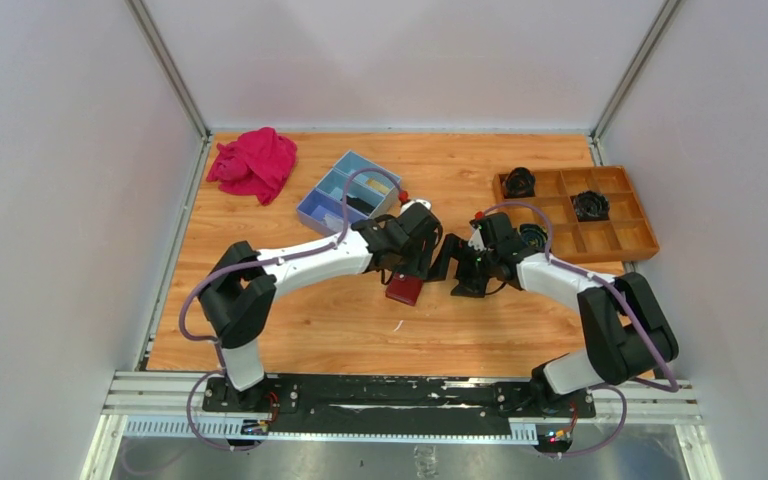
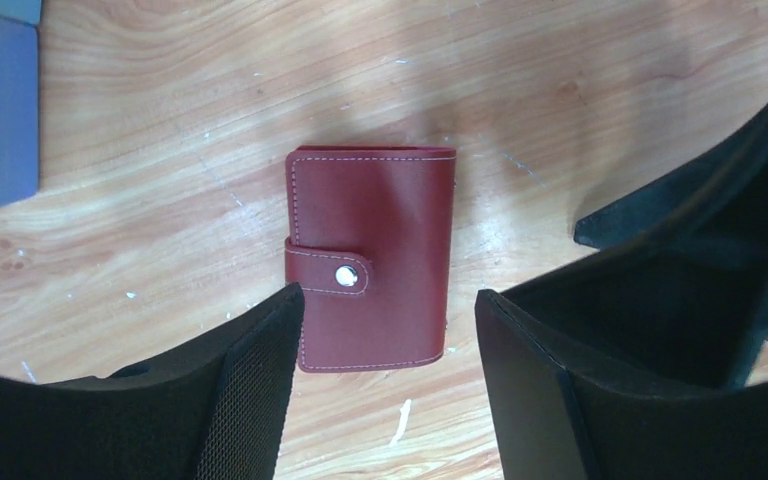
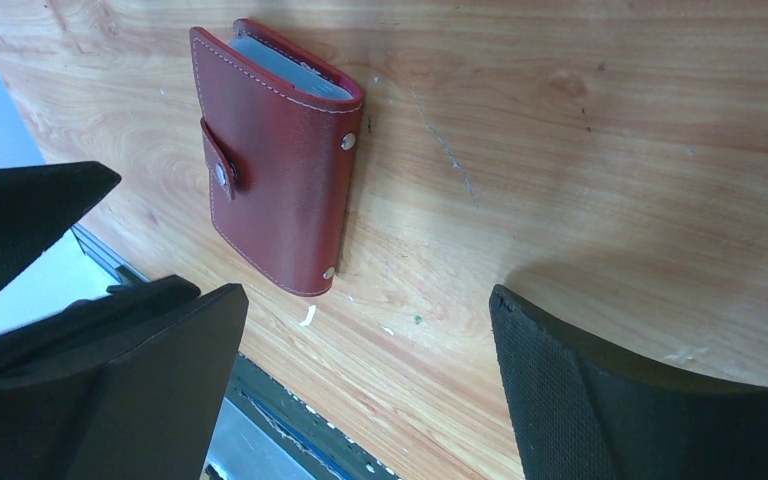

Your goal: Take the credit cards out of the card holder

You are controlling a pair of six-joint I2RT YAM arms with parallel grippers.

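Observation:
A dark red card holder [image 1: 404, 290] lies on the table, its strap snapped shut on top in the left wrist view, where the holder [image 2: 380, 215] is seen from above. From the right wrist view, pale card or sleeve edges [image 3: 295, 68] show inside one open end of the holder [image 3: 270, 160]. My left gripper is open over the holder, with its fingers apart on either side of the view and touching nothing. My right gripper also stands open, to the right of the holder, with only bare table visible between its fingers.
A blue divided box [image 1: 315, 213] sits behind the left arm, with a pink cloth [image 1: 255, 163] at the back left. A wooden compartment tray [image 1: 615, 240] with black coils stands at the right. The two grippers are close together; the front of the table is clear.

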